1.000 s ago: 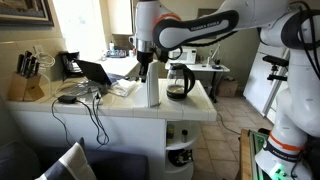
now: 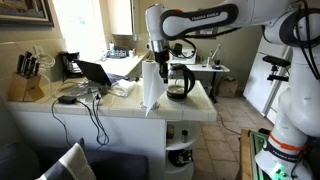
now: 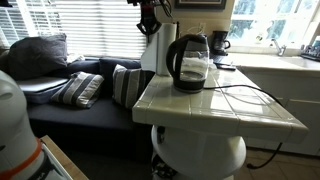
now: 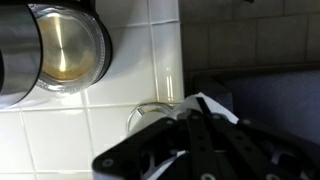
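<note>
A white paper towel roll (image 2: 151, 84) stands upright on the tiled counter, next to the glass kettle (image 2: 178, 89). My gripper (image 2: 163, 74) is over the roll, pointing down. In the wrist view, the gripper is shut, with a white paper sheet (image 4: 222, 108) bunched at its fingertips and spreading out on both sides. The roll's round end (image 4: 150, 112) shows just beside it, partly covered by the gripper. From the other side, the roll (image 3: 164, 47) is partly behind the kettle (image 3: 190, 66), and the gripper (image 3: 147, 27) is above and left of it.
The kettle's cord (image 3: 248, 88) runs over the white tiled counter (image 3: 215, 104). An open laptop (image 2: 100, 74) and a knife block (image 2: 27, 86) are farther left. Beyond the counter edge lies a dark sofa (image 3: 100, 125) with pillows (image 3: 82, 89).
My gripper has come down and turned at the roll. White paper now spreads wider and hangs lower around it, where the roll looked narrow and straight before.
</note>
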